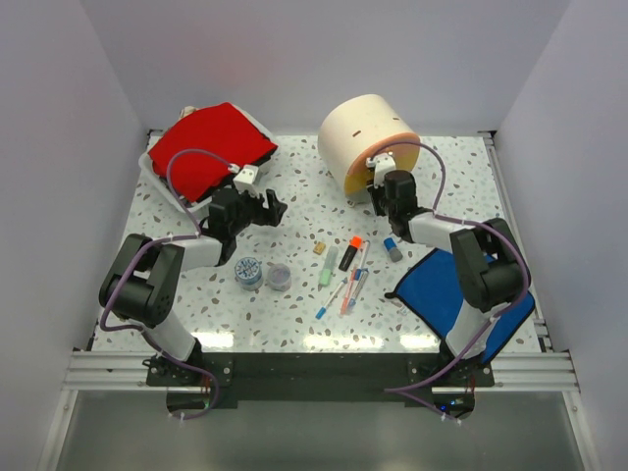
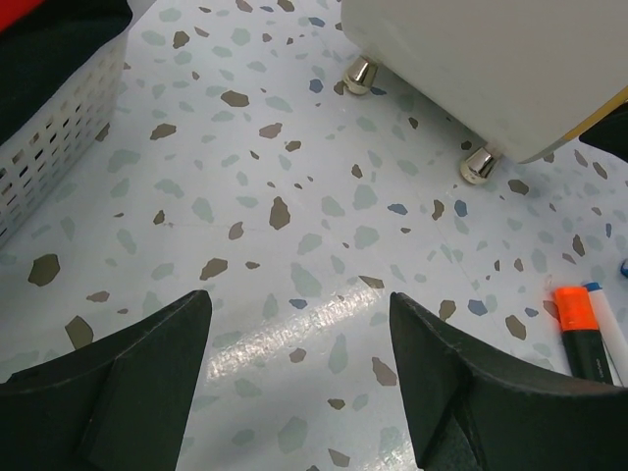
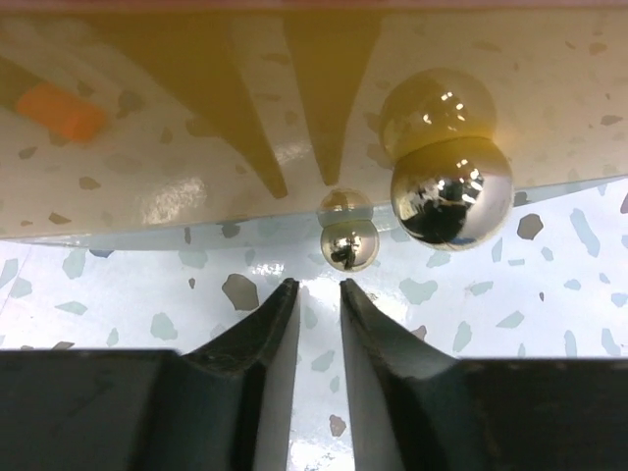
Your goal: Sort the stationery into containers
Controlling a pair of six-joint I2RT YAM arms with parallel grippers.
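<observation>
A cream rounded box (image 1: pixel 359 132) with a glossy amber front (image 3: pixel 294 128) stands at the back. My right gripper is right at its front lower edge, low over the table. Its fingertips are a little apart, nothing between them, close to a small shiny metal knob (image 3: pixel 350 245). My left gripper hangs open and empty over bare table. In the middle lie a black marker with orange cap (image 1: pixel 350 253), a green stick-like item (image 1: pixel 328 267), several thin pens (image 1: pixel 356 287), a blue-grey piece (image 1: pixel 392 249) and a tan block (image 1: pixel 320 248).
A white basket (image 2: pixel 61 137) covered with red and black cloth (image 1: pixel 206 142) stands back left. Two round containers, a blue-patterned one (image 1: pixel 248 273) and a clear one (image 1: pixel 280 277), sit front left. A blue cloth (image 1: pixel 456 294) lies at the right. Table between left gripper and box is clear.
</observation>
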